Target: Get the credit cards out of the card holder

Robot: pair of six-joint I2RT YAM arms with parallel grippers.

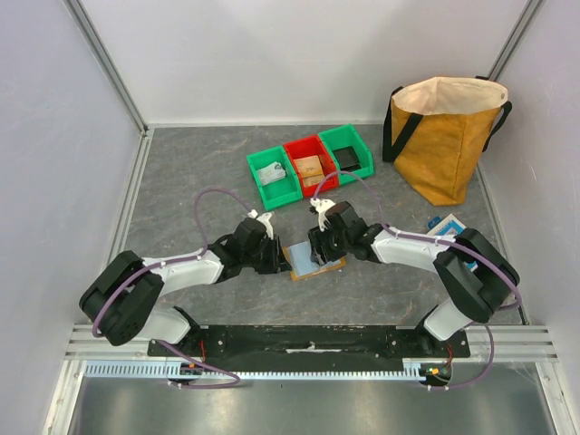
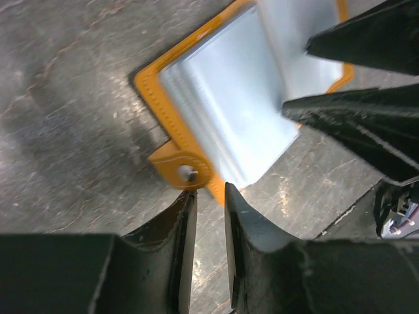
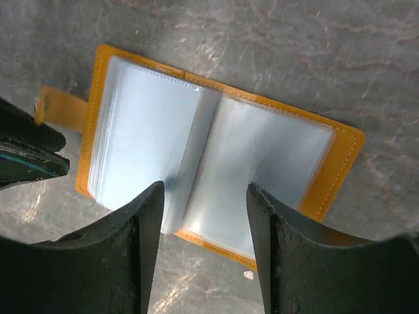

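Observation:
An orange card holder [image 3: 347, 140] lies spread open on the grey table, showing pale translucent sleeves [image 3: 147, 124]. An orange tab [image 2: 173, 163] with a round metal snap sticks out from its left side. At this tab is my left gripper, its fingers [image 2: 239, 226] only a narrow gap apart; whether they pinch the tab cannot be told. My right gripper is open over the holder's middle, its fingers [image 3: 154, 206] on either side of the fold, with one tip near the upright edge of the sleeve stack. No separate card can be made out.
Behind the arms are green [image 1: 288, 192] and red [image 1: 331, 181] trays containing small items. At the far right stands a mustard bag [image 1: 444, 159], with a blue-and-white sheet [image 1: 449, 225] lying in front of it. Bare table lies to the left.

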